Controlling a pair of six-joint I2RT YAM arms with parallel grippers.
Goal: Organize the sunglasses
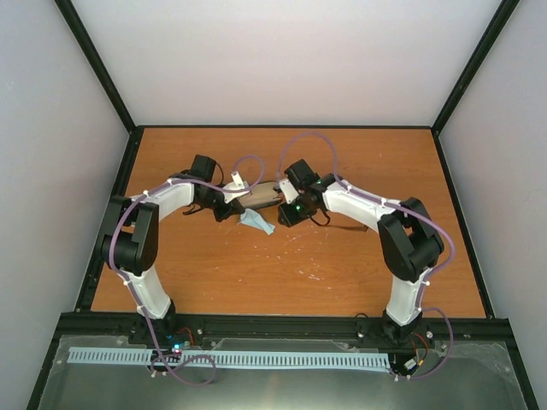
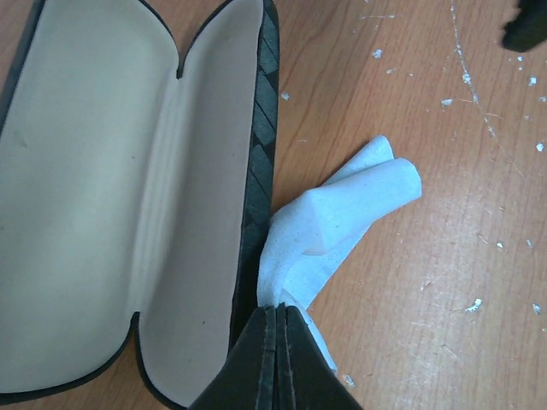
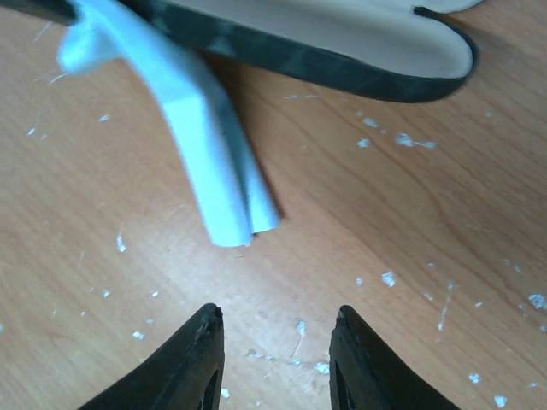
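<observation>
An open glasses case with pale lining and dark edge lies on the table, seen also in the right wrist view (image 3: pixel 367 51). A folded light blue cloth (image 1: pixel 256 221) lies along its near side. My left gripper is shut at the case's edge on the cloth's near end, which appears pinched at its fingertips (image 2: pixel 289 329). My right gripper stands open over bare wood, apart from cloth and case, with nothing between its fingers. Sunglasses cannot be made out clearly.
A thin brown item (image 1: pixel 346 227) lies partly behind the right arm. The two arms are close together around the case. The front and back of the wooden table (image 1: pixel 282 273) are largely clear.
</observation>
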